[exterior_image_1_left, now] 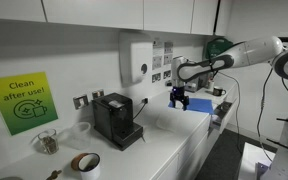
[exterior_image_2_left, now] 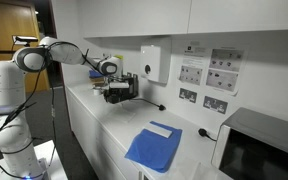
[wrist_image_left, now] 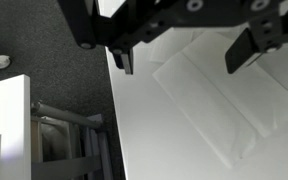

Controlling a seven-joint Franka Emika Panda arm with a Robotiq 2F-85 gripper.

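Note:
My gripper stands open in the wrist view, its two dark fingers wide apart with nothing held between them. Below it is the white worktop (wrist_image_left: pixel 154 140), with a pale rectangular shape (wrist_image_left: pixel 224 98) on it; whether this is a thin sheet or a reflection I cannot tell. In exterior view 1 the gripper (exterior_image_1_left: pixel 179 100) hangs over the counter, in front of part of a blue mat (exterior_image_1_left: pixel 198 104). Exterior view 2 shows the blue mat (exterior_image_2_left: pixel 154 150) with a small white item (exterior_image_2_left: pixel 161 130) at its far edge.
A black coffee machine (exterior_image_1_left: pixel 115 120) stands against the wall, with a white mug (exterior_image_1_left: pixel 88 165) and a glass jar (exterior_image_1_left: pixel 48 142) nearer. A microwave (exterior_image_2_left: pixel 262 148) sits at the counter's other end. The counter between coffee machine and mat is mostly clear.

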